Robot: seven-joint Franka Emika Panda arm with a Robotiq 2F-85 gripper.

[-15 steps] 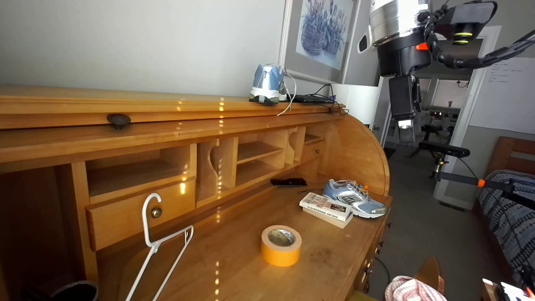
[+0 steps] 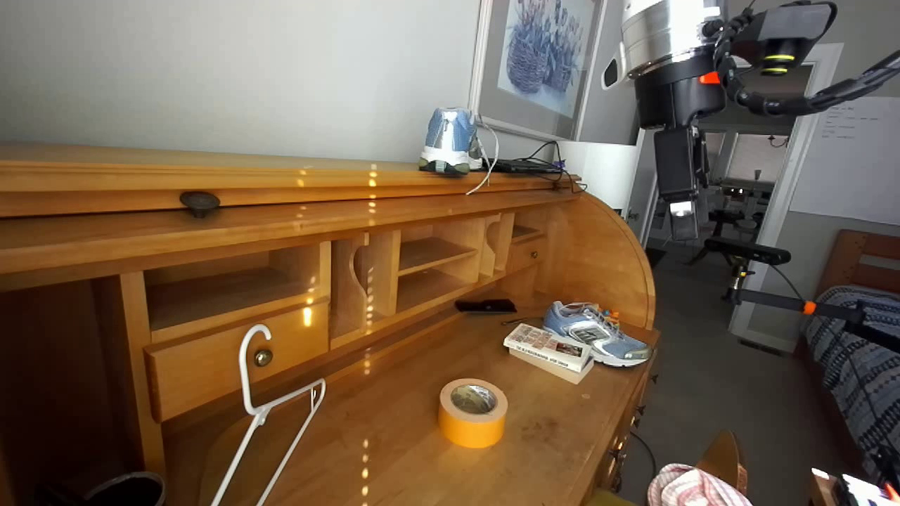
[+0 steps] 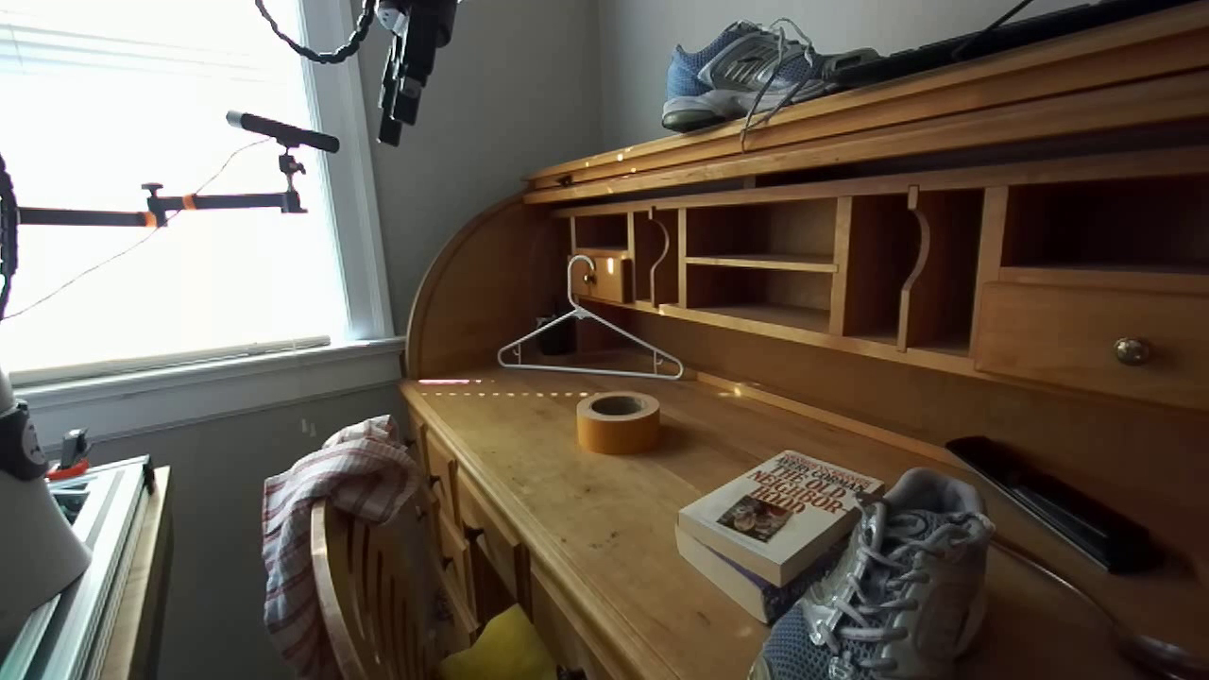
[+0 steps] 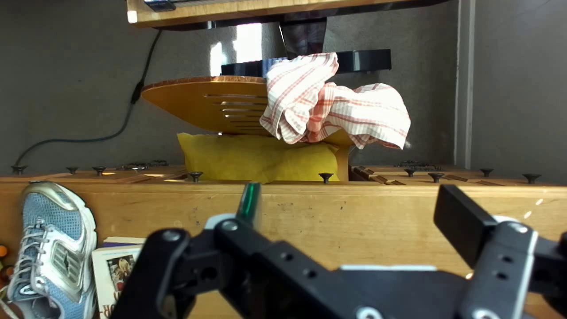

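High above the desk's front edge hangs my gripper, its fingers wide apart with nothing between them. On the desktop (image 2: 405,405) a roll of yellow tape (image 2: 472,430) lies flat. A white hanger (image 3: 589,368) leans upright at the desk's far end in exterior view 2. Two stacked books (image 3: 782,516) lie beside a blue-grey shoe (image 3: 907,578). The matching shoe (image 2: 448,142) sits on the desk's top ledge. In the wrist view the tape and hanger are not clearly visible; the gripper body covers part of the desktop.
A wooden chair (image 4: 212,106) with a checked cloth (image 4: 366,114) and a yellow cushion (image 4: 250,159) stands in front of the desk. A black object (image 3: 1054,499) lies near the cubbies. Bare desktop surrounds the tape.
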